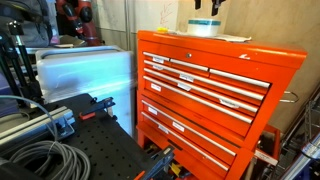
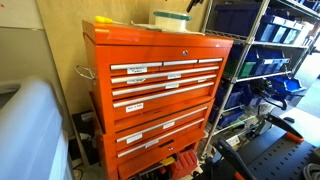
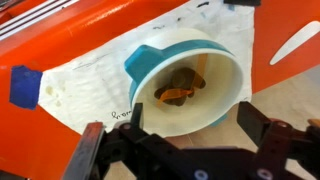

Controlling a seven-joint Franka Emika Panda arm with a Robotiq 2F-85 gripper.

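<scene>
A teal bowl or cup (image 3: 146, 62) with a white inside stands upright on a paper sheet on top of the red tool chest (image 1: 200, 50). Inside it lies a small dark brown and orange object (image 3: 180, 87). My gripper is open, its two fingers spread wide near the lower rim in the wrist view, with no grip on anything. In exterior view 1 the fingertips hang just above the bowl (image 1: 204, 28) at the top edge of the picture. Exterior view 2 also shows the bowl (image 2: 171, 20) on the chest.
The paper (image 3: 90, 82) has handwriting and blue tape (image 3: 25, 87) at one end. A white blade-like piece (image 3: 295, 42) lies beside it, and a yellow item (image 2: 103, 19) sits on the chest's left. Shelves with blue bins (image 2: 235, 20) stand to the right.
</scene>
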